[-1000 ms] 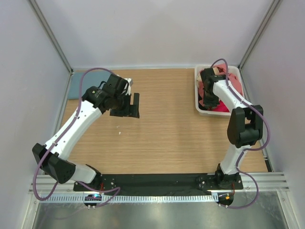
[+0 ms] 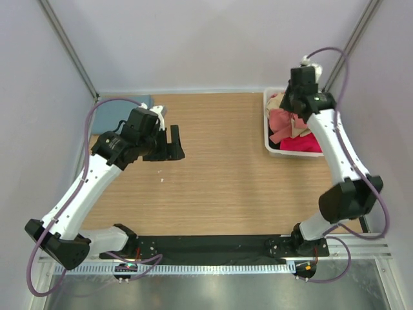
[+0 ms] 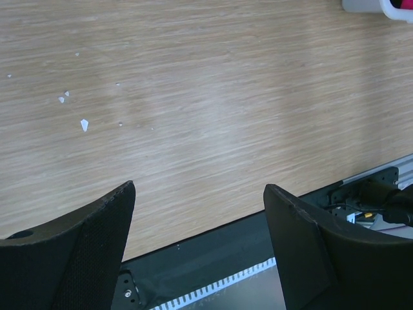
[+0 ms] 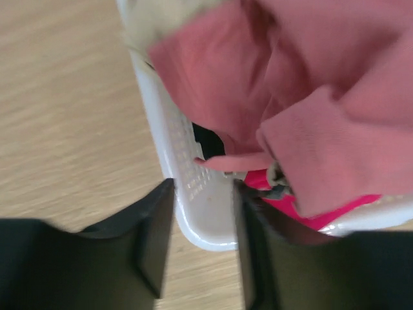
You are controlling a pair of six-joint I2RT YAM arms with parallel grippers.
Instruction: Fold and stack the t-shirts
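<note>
Salmon-pink cloth point(image 2: 279, 123) lies crumpled with a bright red piece point(image 2: 300, 143) and beige cloth inside a white basket point(image 2: 266, 134) at the back right. Over the basket hovers my right gripper; its fingers are apart, with the basket's corner visible between them and no cloth caught. The right wrist view is blurred, showing pink folds point(image 4: 322, 129) beyond the fingertips. Above the bare left part of the table is my left gripper, open and empty. Individual shirts in the pile cannot be told apart.
The wooden table point(image 2: 213, 161) is clear in the middle, apart from a few small white flecks point(image 3: 84, 124). A blue-grey flat panel point(image 2: 110, 116) lies at the back left. Along the front edge runs a black rail point(image 2: 206, 245).
From low at the basket, my right gripper rose to over the basket. My left gripper shifted slightly left. The pile looks rearranged.
</note>
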